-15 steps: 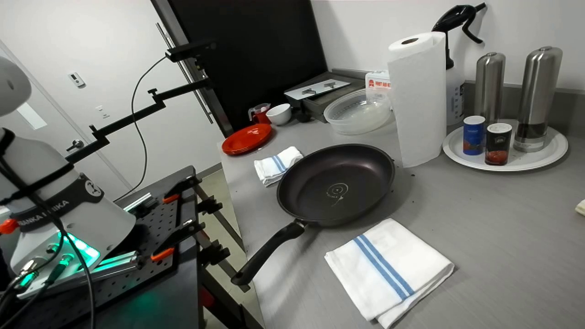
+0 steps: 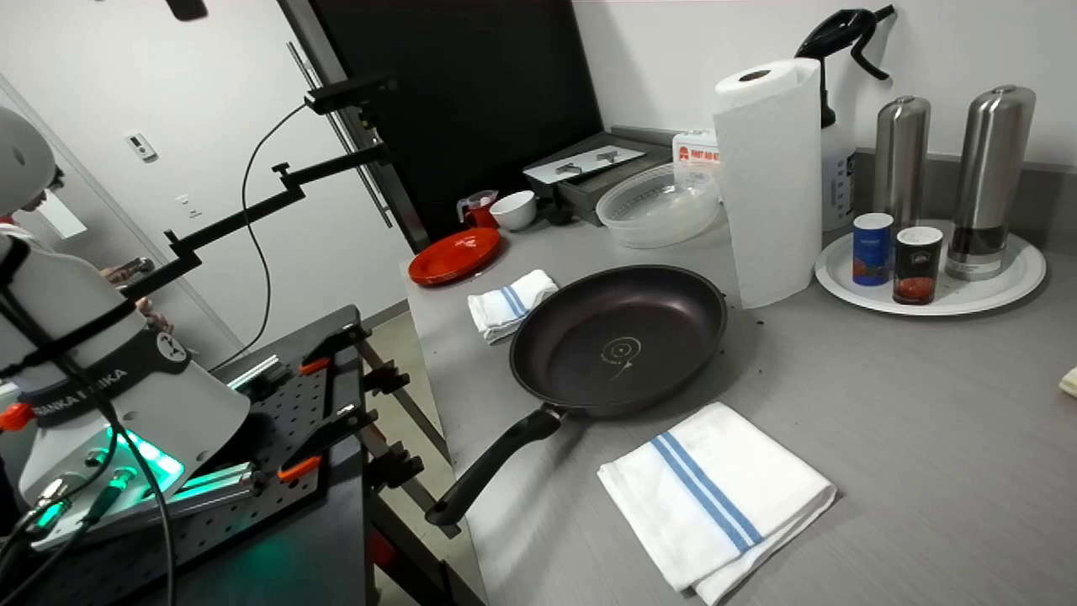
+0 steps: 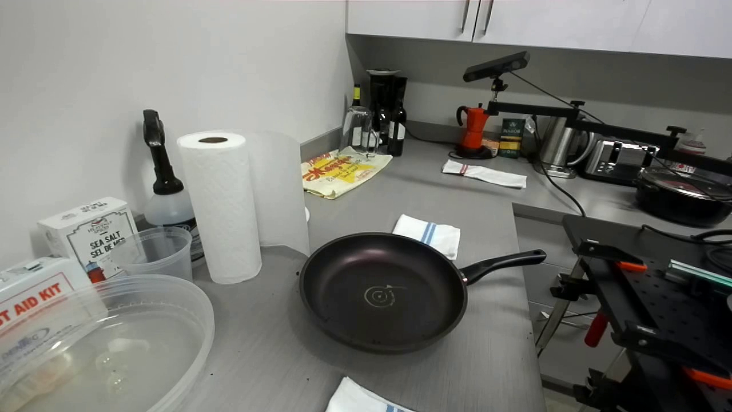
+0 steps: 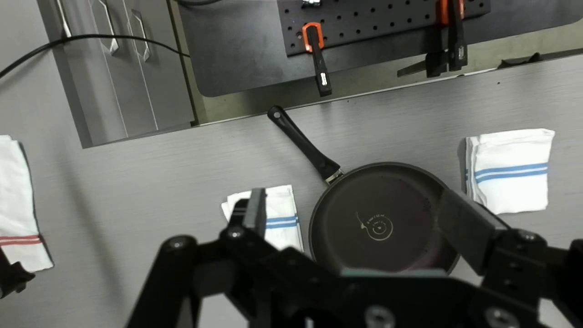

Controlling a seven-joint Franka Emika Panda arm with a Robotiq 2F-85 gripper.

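Observation:
High over the counter, my gripper stands open in the wrist view, its fingers (image 4: 253, 213) wide apart and nothing held between them. The dark frying pan (image 4: 377, 218) lies below, apart from the gripper, with its black handle (image 2: 495, 465) reaching toward the counter's edge. A folded white towel with blue stripes (image 2: 717, 495) lies on one side of the pan, and a second blue-striped towel (image 4: 511, 169) on the other. Of the exterior views, only view 1 shows the gripper, just its tip at the top edge.
A paper towel roll (image 2: 772, 187) stands behind the pan, near a white plate (image 2: 833, 283) bearing shakers and steel mills. Red plates (image 2: 456, 254) and a clear plastic tub (image 2: 661, 217) are farther along. Counter (image 4: 147, 186) with towels lying on it extends left of the pan in the wrist view.
A person has come partly into view behind the robot's base, near the door. The pan and the towels look unmoved, but the visible part of the arm has moved slightly.

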